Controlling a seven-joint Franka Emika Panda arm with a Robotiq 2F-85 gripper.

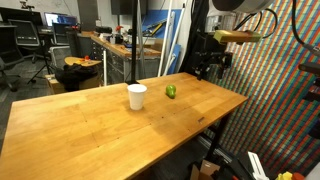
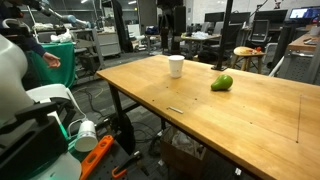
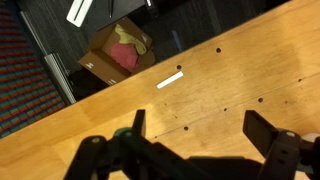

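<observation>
My gripper hangs above the table's right end, pointing down. In the wrist view the gripper is open, its two dark fingers wide apart with only bare wood beneath. A white cup stands upright near the middle of the table. To its right rests a green fruit or vegetable, pear-like in the second exterior view, where the cup is farther back. A small white stick lies near the table edge, apart from my fingers.
On the floor beside the table sits an open cardboard box with red and yellowish contents. A striped curtain hangs beyond the table's right end. Much of the wooden tabletop is clear.
</observation>
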